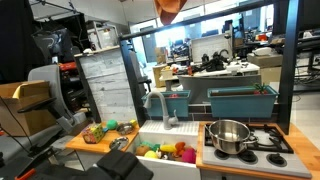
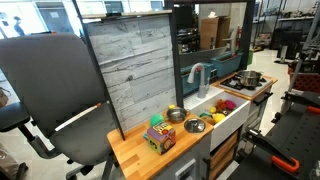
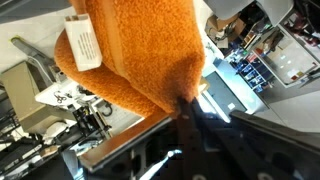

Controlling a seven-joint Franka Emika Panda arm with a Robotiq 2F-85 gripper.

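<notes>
An orange cloth (image 1: 168, 9) hangs in the air at the top edge of exterior view 1, high above the sink unit, with only its lower end showing. In the wrist view the cloth (image 3: 160, 60) fills much of the picture and bears a white patch like a label (image 3: 84, 42). It narrows towards my dark gripper, which is shut on it. Much of the fingers' contact is hidden by the fabric. Exterior view 2 shows neither the cloth nor the gripper.
A steel pot (image 1: 230, 135) stands on the stove (image 1: 263, 143) to the right. Colourful items lie in the white sink (image 1: 168, 136), beneath a grey faucet (image 1: 158, 107). A colourful box (image 2: 160, 136) and metal bowls (image 2: 177, 115) sit on the wooden counter (image 2: 135, 153). An office chair (image 2: 75, 85) stands beside it.
</notes>
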